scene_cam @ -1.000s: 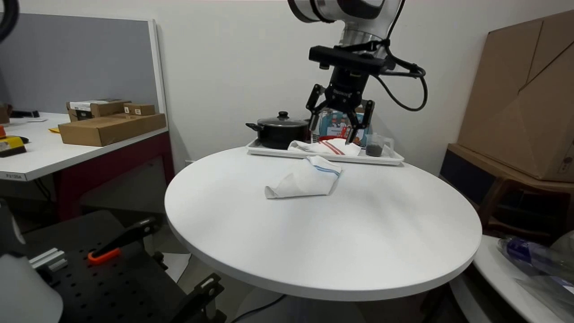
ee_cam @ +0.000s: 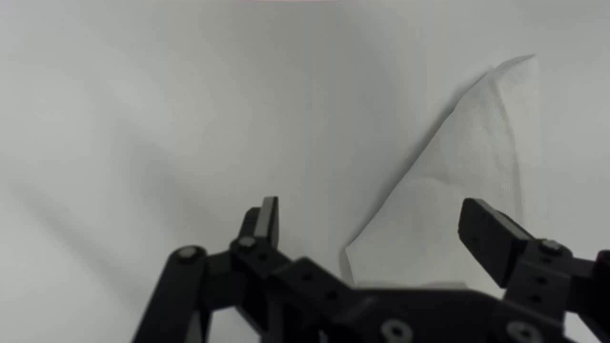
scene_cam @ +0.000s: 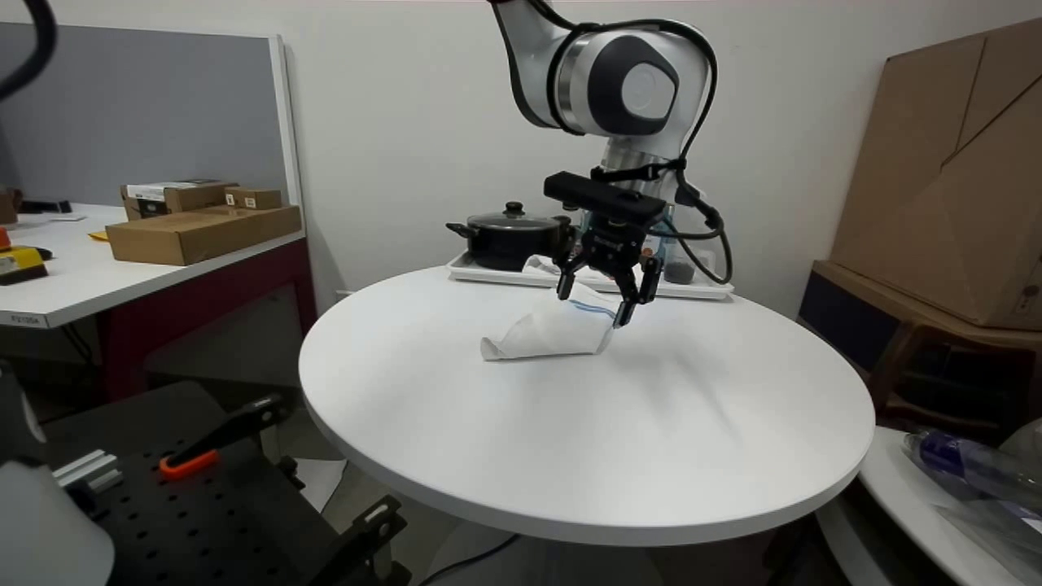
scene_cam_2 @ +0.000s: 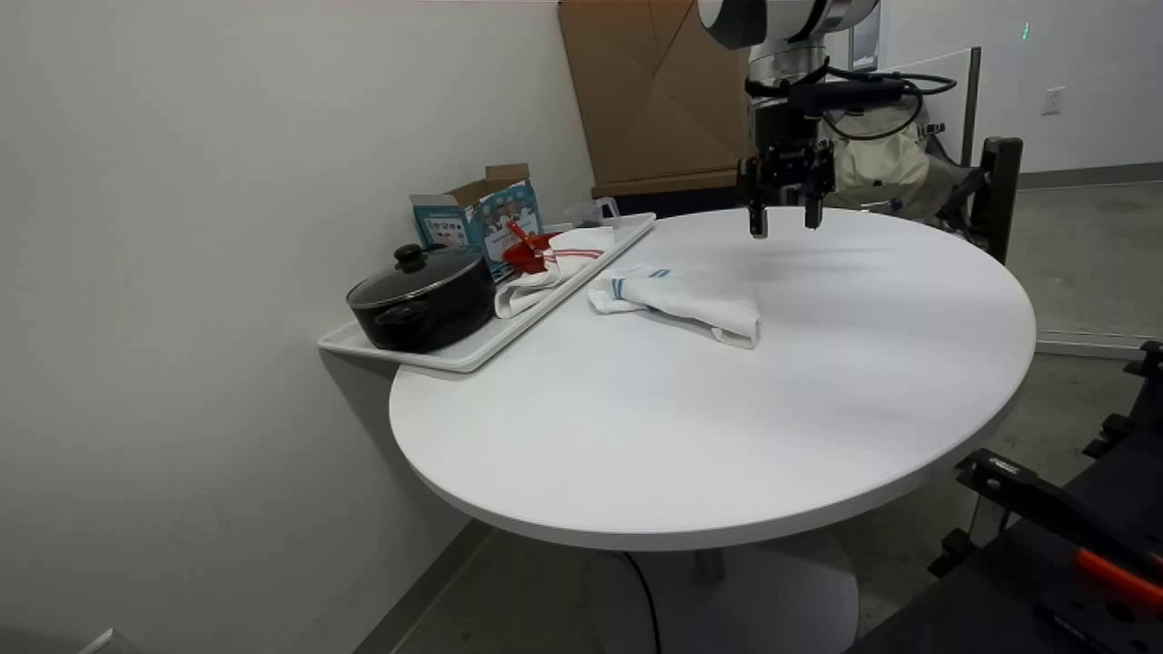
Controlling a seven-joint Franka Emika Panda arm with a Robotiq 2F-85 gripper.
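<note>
A white towel with blue stripes (scene_cam: 553, 327) lies crumpled and folded on the round white table (scene_cam: 547, 449). In exterior view 2 the same towel (scene_cam_2: 687, 302) has its striped end toward the tray. My gripper (scene_cam: 607, 311) is open and empty above the table; from the second exterior view, the gripper (scene_cam_2: 785, 227) appears off to the side of the towel. Looking down in the wrist view, I see the towel (ee_cam: 440, 211) partly under the right finger, while bare table lies under the left one. The gripper's own body hides the towel's lower part there.
At the table's back edge, a white tray (scene_cam_2: 480, 354) carries a black lidded pot (scene_cam_2: 425, 300), a red-striped towel (scene_cam_2: 567, 256), a red item, an opened blue box (scene_cam_2: 485, 218) and a clear cup (scene_cam_2: 594, 211). The table's front half is clear.
My gripper has come down and slightly toward the towel's side, now overlapping its striped end in exterior view 1. It remains open. The towel has not moved.
</note>
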